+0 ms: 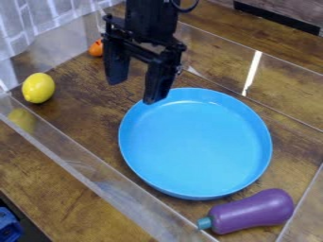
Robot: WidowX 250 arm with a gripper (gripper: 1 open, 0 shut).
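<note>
My black gripper (138, 76) hangs over the wooden table, open, its two fingers spread just above and behind the back-left rim of a round blue plate (192, 146). Nothing shows between the fingers. A yellow lemon (38, 86) lies to the left of the gripper. An orange object (96, 47), partly hidden by the arm, sits at the back left. A purple toy eggplant (248, 210) lies at the front right.
A clear edge or wall runs along the left and front of the work area. A dark blue object (8, 227) is at the lower-left corner. The table right of the arm and behind the plate is clear.
</note>
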